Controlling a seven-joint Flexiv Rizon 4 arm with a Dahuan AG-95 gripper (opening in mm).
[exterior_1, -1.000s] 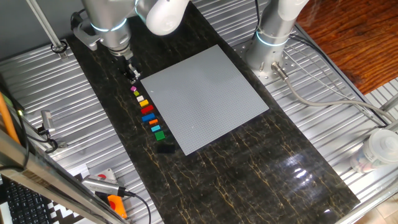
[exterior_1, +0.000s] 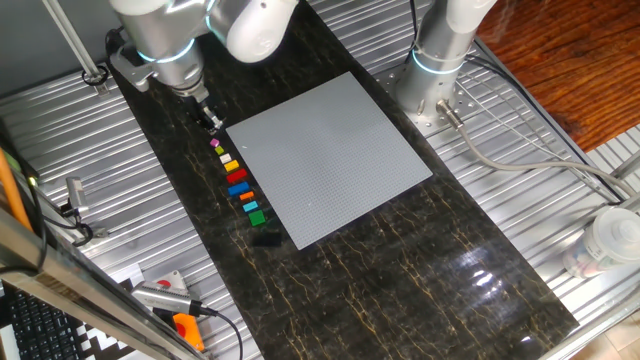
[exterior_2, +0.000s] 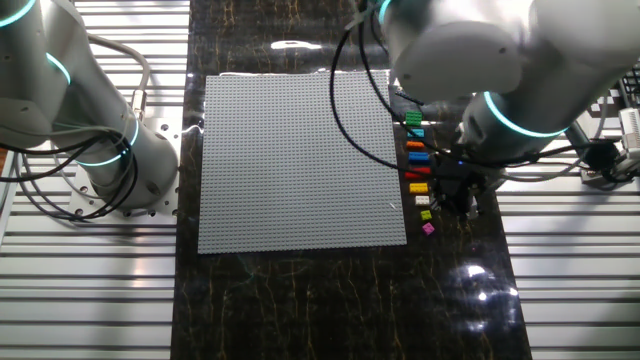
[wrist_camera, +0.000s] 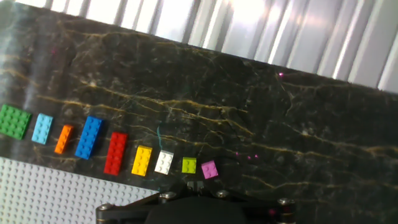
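My gripper (exterior_1: 215, 126) hangs over the dark table near the pink end of a row of bricks. In the wrist view, the gripper shows at the bottom edge with its tips close together; it looks shut, and nothing shows between them. Just beyond the tips lie a lime brick (wrist_camera: 189, 165) and a tilted pink brick (wrist_camera: 209, 169). Leftward follow white (wrist_camera: 164, 162), yellow (wrist_camera: 142, 160), red (wrist_camera: 115, 153), blue (wrist_camera: 89, 137), orange (wrist_camera: 63, 139), light blue (wrist_camera: 42, 128) and green (wrist_camera: 14, 121) bricks. A bare grey baseplate (exterior_1: 330, 160) lies alongside the row.
My arm's base (exterior_1: 425, 90) stands beyond the baseplate's far side. Black cables (exterior_2: 340, 110) loop from the arm across the baseplate in the second exterior view. A white container (exterior_1: 605, 243) sits at the right. The table's near end (exterior_1: 430, 290) is clear.
The arm's wrist and upper link have shifted slightly left and down in exterior view 1, with the gripper tilting a little. The bricks and baseplate have not moved.
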